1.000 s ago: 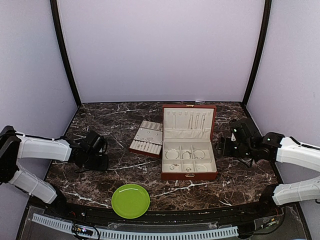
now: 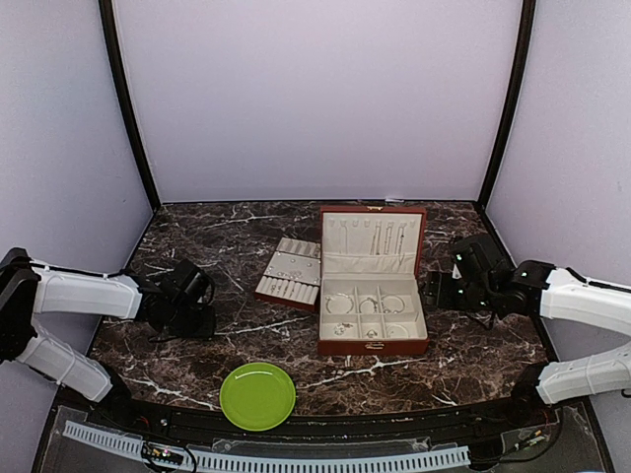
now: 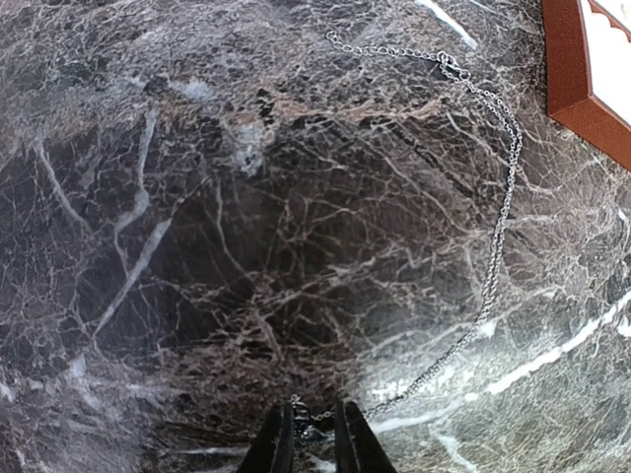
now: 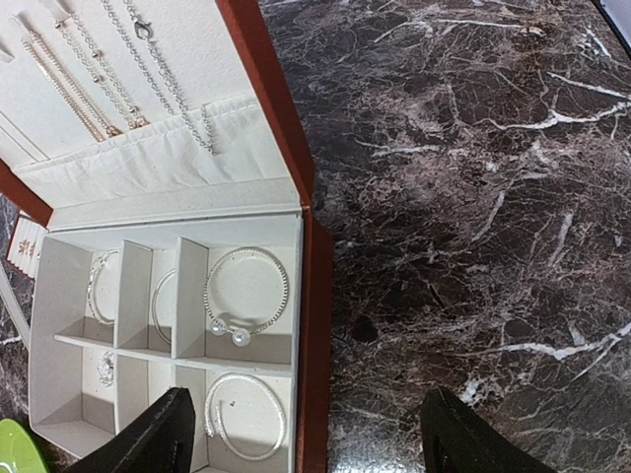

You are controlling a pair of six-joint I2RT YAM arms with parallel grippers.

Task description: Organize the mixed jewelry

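A thin silver chain necklace (image 3: 506,202) curves across the dark marble table in the left wrist view. Its lower end, with a small pendant, shows at the tips of my left gripper. A narrow gap stands between those fingers; whether they touch the chain I cannot tell. The open jewelry box (image 2: 373,347) holds bracelets and other pieces in its compartments, and necklaces hang inside its lid (image 4: 128,148). To the right of the box my right gripper is wide open, with no jewelry held between its fingers.
Against the box's left side lies a tray (image 2: 288,271) with earrings and other small pieces. An empty green plate (image 2: 257,396) sits at the front edge. The chain and the tray lie between the left arm and the box.
My left gripper has shifted slightly toward the front and to the right. The right arm, box, tray and plate look unmoved.
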